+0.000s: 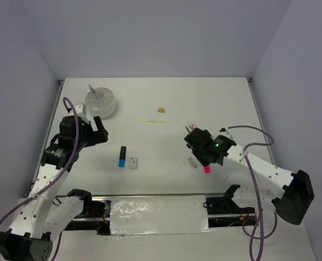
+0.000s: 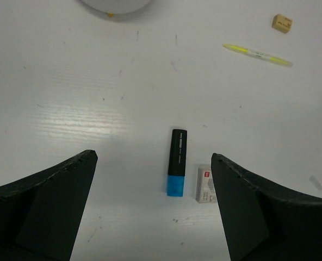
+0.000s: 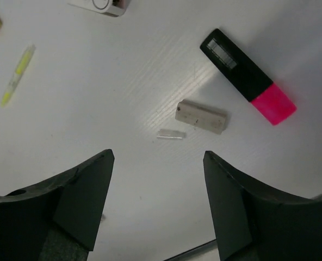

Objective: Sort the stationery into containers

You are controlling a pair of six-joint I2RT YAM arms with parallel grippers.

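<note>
My left gripper (image 1: 100, 130) hangs open above the table's left, over a black marker with blue cap (image 2: 177, 157) and a white eraser (image 2: 206, 184). My right gripper has its fingers apart, empty, above a grey block (image 3: 200, 115), a small clear piece (image 3: 170, 134) and a black marker with pink cap (image 3: 248, 76). A yellow highlighter (image 1: 153, 121) and a tan block (image 1: 161, 110) lie toward the back. A white round container (image 1: 106, 107) at the back left holds a pale upright item.
A white-and-metal item (image 3: 96, 5) lies above the right-side pieces in the right wrist view. The back centre and right of the table (image 1: 215, 95) are largely clear.
</note>
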